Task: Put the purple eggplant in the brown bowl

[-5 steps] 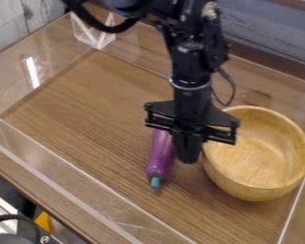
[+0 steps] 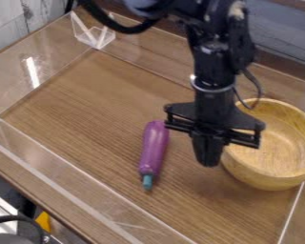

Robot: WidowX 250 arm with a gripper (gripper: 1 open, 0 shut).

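The purple eggplant (image 2: 154, 146) lies lengthwise on the wooden surface, its teal stem end toward the camera. To its right is the brown bowl (image 2: 285, 150), yellowish, upright and with no contents showing in its visible part. My black gripper (image 2: 208, 155) points down between the two, apart from the eggplant and overlapping the bowl's left rim in view. Its dark body hides part of that rim, and whether the fingers are parted is unclear. Contact with the bowl cannot be judged.
A clear plastic holder (image 2: 94, 34) stands at the back left. Bare wood (image 2: 79, 119) stretches left of the eggplant, and there is free surface in front of the bowl. Black cables and a dark device occupy the front left corner.
Over the last second my gripper has gone right in view. The eggplant sits a little farther left, and the bowl a little farther right.
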